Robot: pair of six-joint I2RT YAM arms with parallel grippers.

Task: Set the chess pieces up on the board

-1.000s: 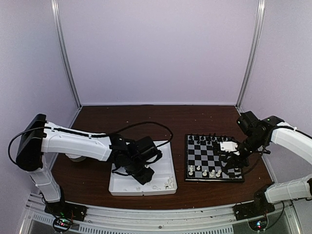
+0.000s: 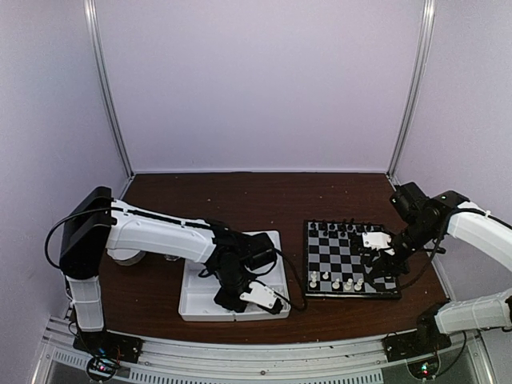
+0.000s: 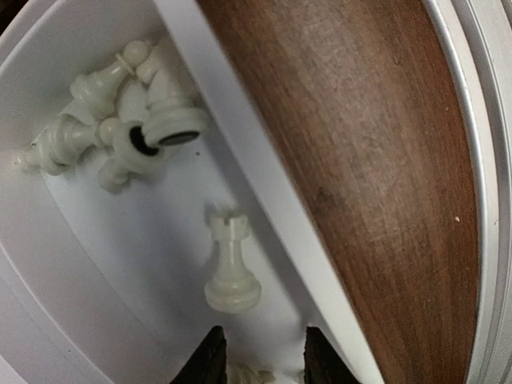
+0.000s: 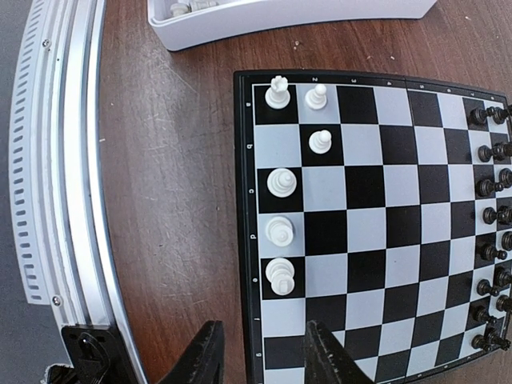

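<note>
My left gripper is open over the white tray (image 2: 192,304), where a white rook (image 3: 232,280) lies on its side above the fingertips in the left wrist view, near a cluster of several white pieces (image 3: 104,88). The chessboard (image 4: 368,272) holds rows of black pieces (image 4: 488,184) on one side and several white pieces (image 4: 282,184) standing on the other. My right gripper hangs open over the board's white side, with nothing seen between its fingers.
Dark wood table (image 2: 256,192) is clear behind tray and board. A round white object (image 2: 128,258) sits left of the tray, partly behind the left arm. Metal rails (image 2: 264,356) run along the front edge.
My left arm has moved right and toward the front over the tray, its wrist turning. The right arm and the board look the same.
</note>
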